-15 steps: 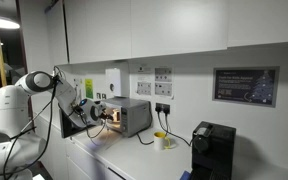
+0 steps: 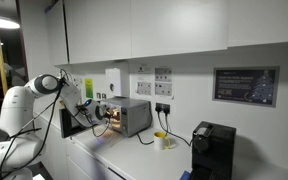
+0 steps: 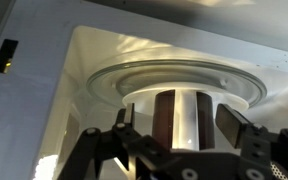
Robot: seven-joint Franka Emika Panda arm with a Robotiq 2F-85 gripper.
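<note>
My gripper is open inside the lit microwave (image 2: 131, 116), whose front faces the arm in the exterior view. A brown-and-white striped, glossy object (image 3: 165, 120), perhaps a cup or packet, shows between the two fingers in the wrist view. I cannot tell whether either finger touches it. A white, rounded dish or rim (image 3: 234, 97) lies around and behind this object. Beneath them is the round glass turntable (image 3: 114, 80). The lower part of the striped object is hidden by the gripper's body.
Microwave walls and the metal frame (image 3: 29, 60) close in around the gripper. On the counter (image 2: 134, 155), a yellow-and-white mug (image 2: 160, 141) and a black coffee machine (image 2: 213, 150) stand to the right. Bare counter lies between microwave and mug.
The arm's elbow has sunk slightly and shifted right in the exterior view. The microwave, mug and coffee machine have stayed where they were.
</note>
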